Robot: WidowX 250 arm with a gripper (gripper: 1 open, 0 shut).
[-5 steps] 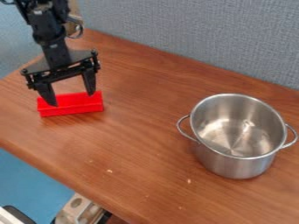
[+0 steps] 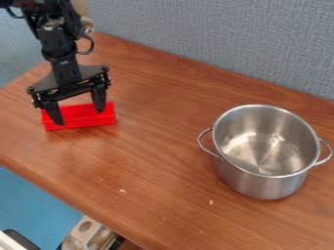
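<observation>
A black robot gripper [image 2: 76, 104] reaches down from the upper left over a red rectangular block [image 2: 81, 118] on the wooden table. Its fingers are spread along the block's length, low at its top; whether they touch it is unclear. A steel pot [image 2: 261, 179] with two handles stands on the right side of the table, apart from the block.
The middle of the wooden table [image 2: 163, 186] is clear. A grey textured wall [image 2: 229, 44] runs along the back. Blue floor and some metal hardware show beyond the near left edge.
The gripper has shifted very slightly over the block. The block and pot look unmoved.
</observation>
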